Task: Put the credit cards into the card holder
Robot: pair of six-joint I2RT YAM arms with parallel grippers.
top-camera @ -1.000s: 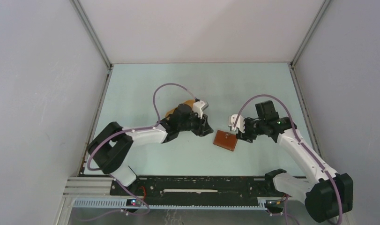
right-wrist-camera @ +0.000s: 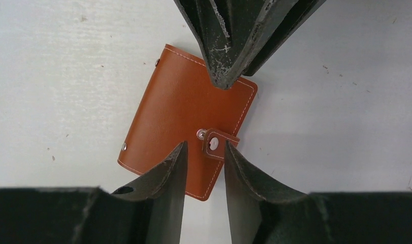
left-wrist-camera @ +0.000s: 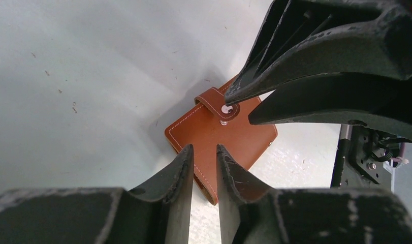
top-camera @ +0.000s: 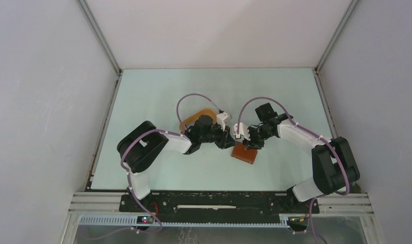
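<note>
The card holder is a brown leather wallet lying flat and closed near the middle of the table. Its strap lies over the cover, with the strap's button beside the metal stud, not on it. My left gripper is part open and empty, over the holder's left side. From the other side my right gripper hangs above the strap, its fingers slightly apart with nothing between them. In the left wrist view the right gripper's fingers hang over the strap. I see no credit cards.
A yellow-orange tray stands behind the left arm, mostly covered by it, so its contents cannot be made out. The two grippers are close together over the holder. The table's front and back areas are clear.
My right gripper has moved left, from beside the holder to over its upper part. The left gripper has shifted a little to the right, closer to it. The holder stays in place.
</note>
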